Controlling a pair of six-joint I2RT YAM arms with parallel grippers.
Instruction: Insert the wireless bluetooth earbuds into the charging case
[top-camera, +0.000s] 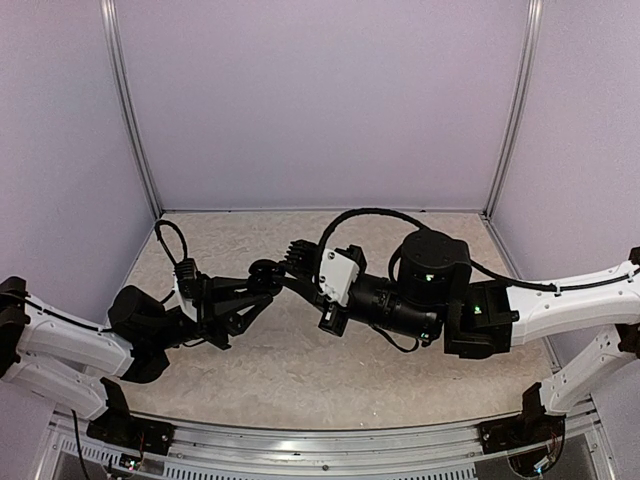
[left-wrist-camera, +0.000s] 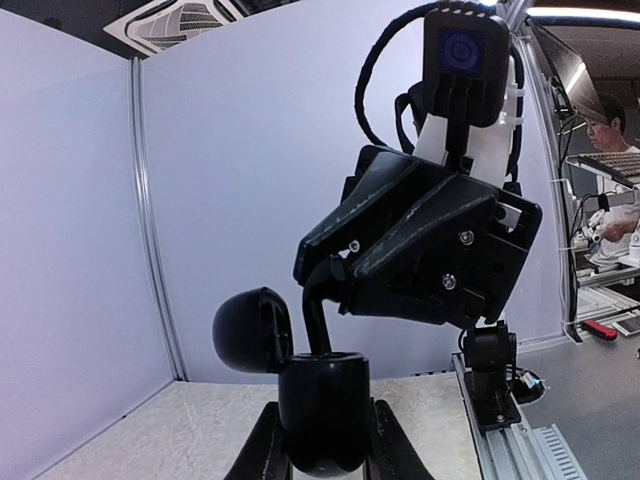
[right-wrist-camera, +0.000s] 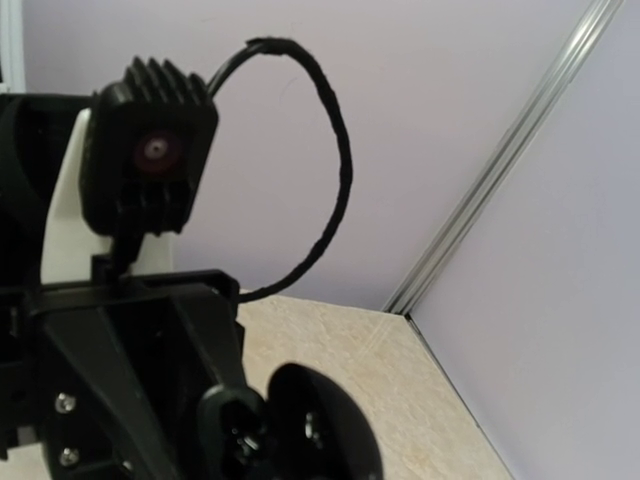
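Observation:
The black charging case (left-wrist-camera: 325, 408) is gripped by my left gripper (top-camera: 262, 288), whose fingers (left-wrist-camera: 262, 446) press its sides. Its rounded lid (left-wrist-camera: 252, 330) stands open, and the lid's hollow inside (right-wrist-camera: 318, 428) faces the right wrist camera. My right gripper is shut on a slim black earbud (left-wrist-camera: 316, 325), which points down to the case opening. Whether the earbud's lower end sits inside the case cannot be made out. Black on black hides the contact in the top view. A second earbud cannot be distinguished.
The beige tabletop (top-camera: 380, 385) beneath both arms is bare. Pale walls (top-camera: 330, 100) enclose the back and sides. The right arm's cable (left-wrist-camera: 372, 75) loops above its gripper, and the left arm's cable (right-wrist-camera: 340, 170) arcs beside its camera.

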